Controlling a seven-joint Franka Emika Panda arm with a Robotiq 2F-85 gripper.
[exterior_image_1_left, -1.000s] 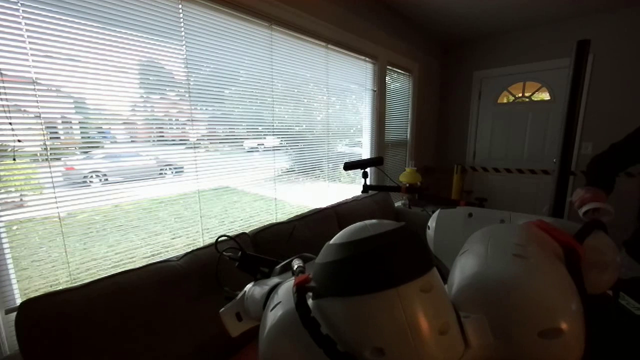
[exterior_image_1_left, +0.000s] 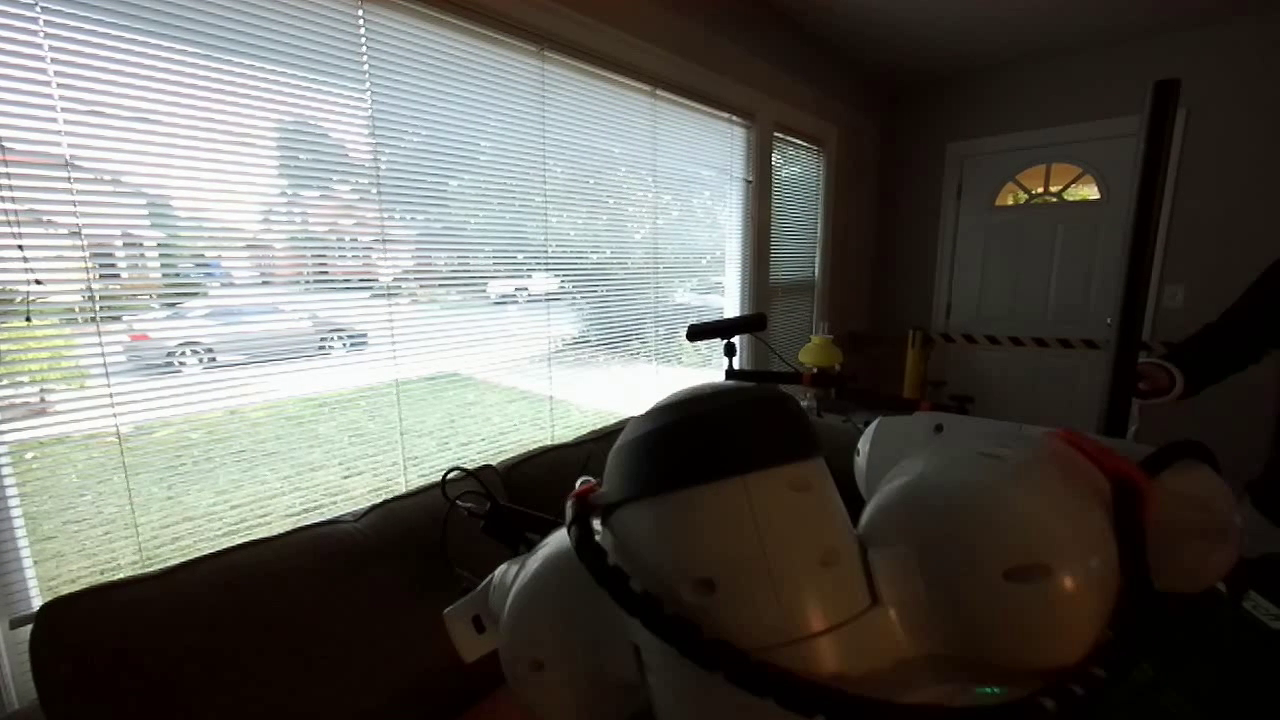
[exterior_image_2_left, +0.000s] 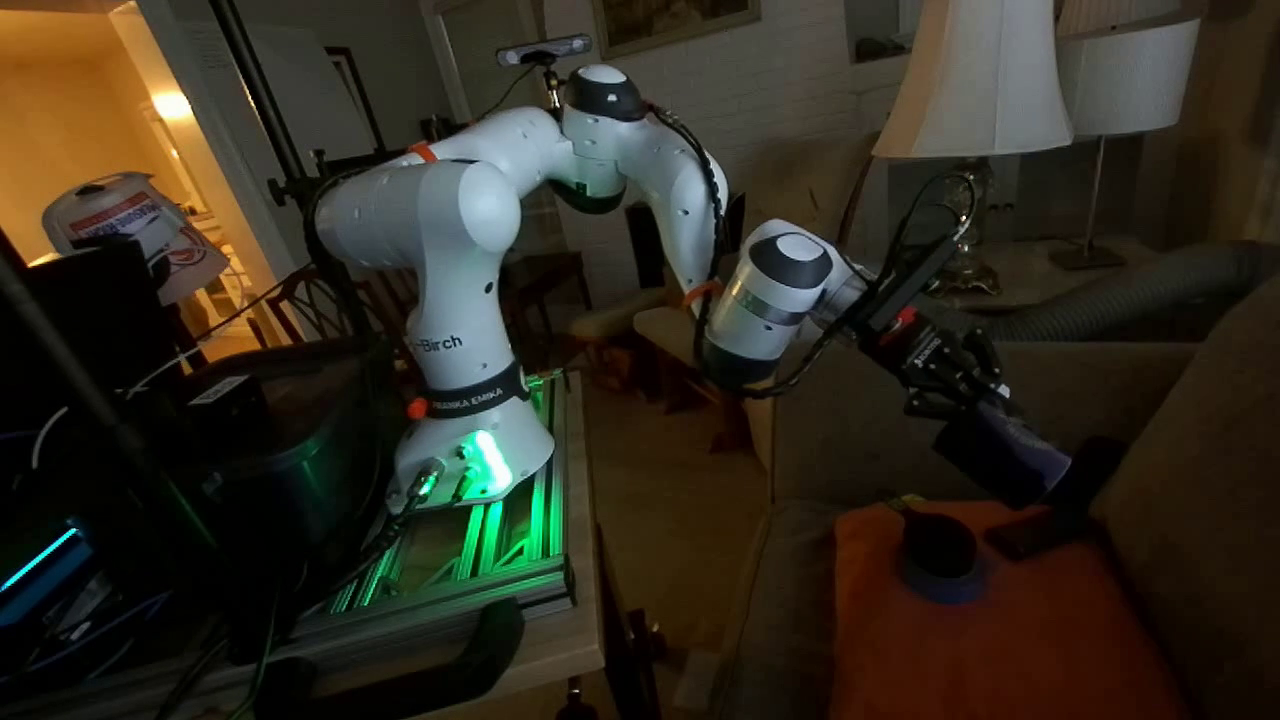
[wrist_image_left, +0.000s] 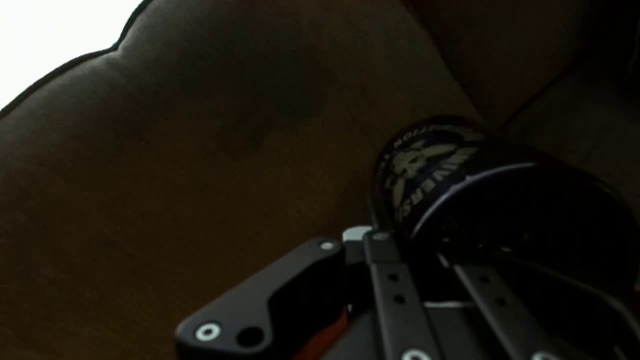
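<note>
A dark mug-like cylinder (wrist_image_left: 429, 165) with pale lettering and a skull emblem is at the right of the wrist view, its open mouth facing the camera. My gripper is shut on its near wall, one finger outside and the other reaching into the mouth. In exterior view 2 the gripper (exterior_image_2_left: 969, 402) holds the dark cylinder (exterior_image_2_left: 1014, 454) tilted above the couch. Exterior view 1 shows the white arm (exterior_image_1_left: 744, 552) but hides the gripper and cylinder.
Below lies an orange cloth (exterior_image_2_left: 1020, 648) on the couch, bearing a dark round object (exterior_image_2_left: 938, 546) with a bluish base. The couch backrest (exterior_image_2_left: 1212, 444) rises close at the right. A lamp (exterior_image_2_left: 972, 84) stands behind. Open cloth lies toward the front.
In exterior view 1 the arm's large white joint has shifted left and upward, now covering part of the couch back. A person's hand at the far right has moved left.
</note>
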